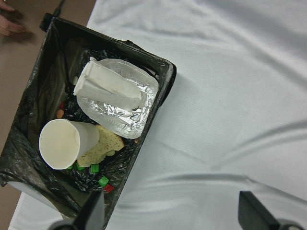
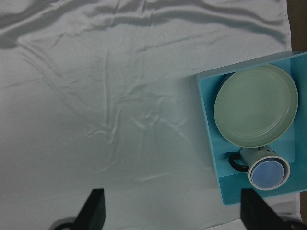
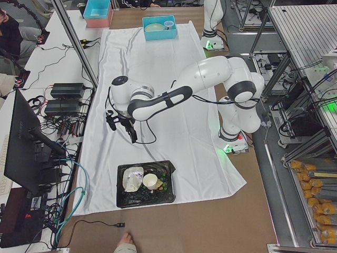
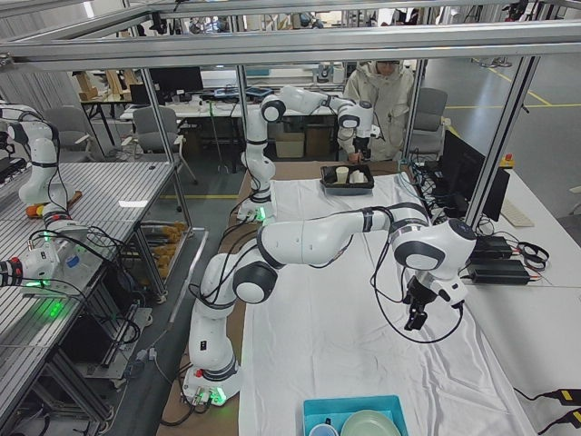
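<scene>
A black lined tray [image 3: 126,195] at the front of the cloth holds a white paper cup [image 1: 62,143], bread [image 1: 103,146], a foil dish with a white crumpled piece [image 1: 105,86] on it and small coloured bits. My left gripper is open beside and above it, with nothing visible between its fingers. At the far end, a blue bin [image 2: 208,120] holds a green plate [image 2: 254,103] and a mug [image 2: 261,167] with blue inside. My right gripper hangs open over the cloth beside that bin, empty.
The white cloth [image 3: 152,63] between tray and bin is clear. A monitor [image 3: 29,147], cables and black boxes line the left edge in the camera left view. A person's hand [image 3: 126,240] is at the front edge near the tray.
</scene>
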